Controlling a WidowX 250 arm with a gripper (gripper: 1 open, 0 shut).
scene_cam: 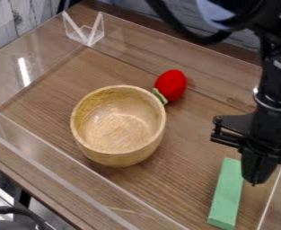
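Observation:
My gripper (253, 154) is at the right, pointing down above the upper end of a flat green rectangular object (226, 198), its black body hiding part of the table there. It is shut, with nothing visible between its fingers. A light wooden bowl (116, 124) sits left of centre, and a red oval object (171, 84) lies behind it, toward the back.
A small clear container (80, 29) stands at the back left. The wooden table (58, 67) is clear at the left and between the bowl and the green object. A dark item at the bottom left edge is unclear.

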